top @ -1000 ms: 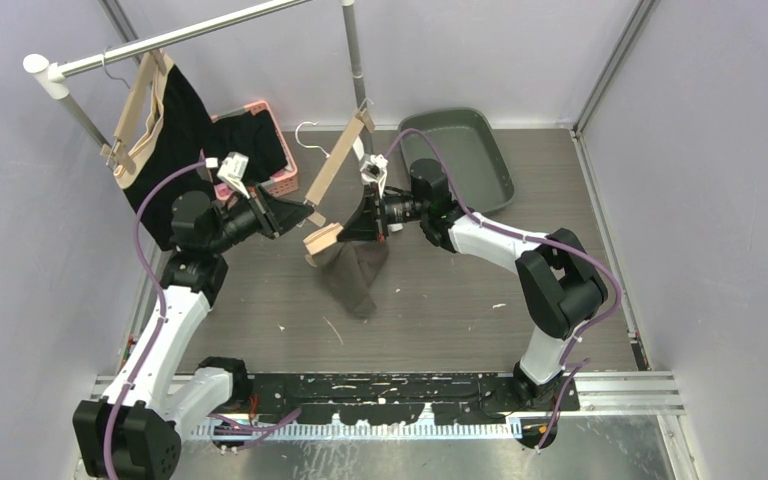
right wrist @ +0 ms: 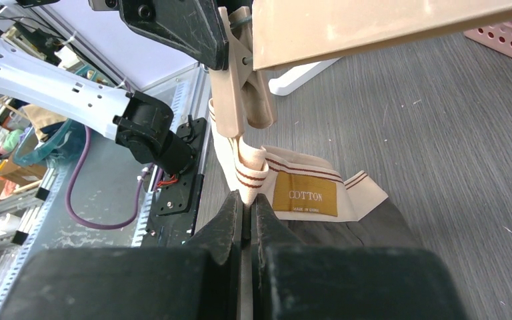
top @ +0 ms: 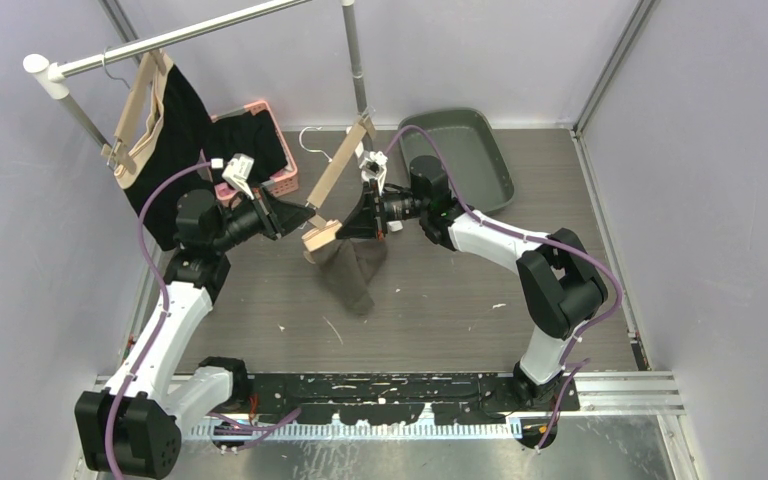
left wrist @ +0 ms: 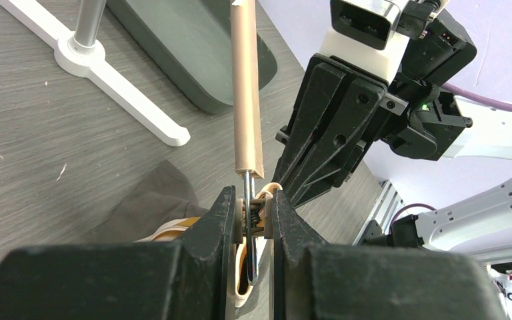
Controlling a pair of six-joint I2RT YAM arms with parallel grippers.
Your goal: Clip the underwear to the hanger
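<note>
A beige hanger [top: 336,162] with clips is held by my left gripper at centre. My left gripper holds its end clip [right wrist: 230,100], part open, with the clip between its fingers. Just below the clip, my right gripper is shut on the dark underwear [top: 352,275], near its beige waistband [right wrist: 307,193] with the COTTON label. The folded band's top sits at the lower tips of the clip; whether it is between them I cannot tell.
A black garment [top: 170,160] hangs on a second hanger at left. A pink basket [top: 285,181] stands behind my left arm, a grey tray [top: 475,160] at back right. The rack pole [top: 353,55] stands behind the hanger.
My right gripper and the underwear have shifted very slightly up and left toward the hanger's clip. The left arm is nearly still.
</note>
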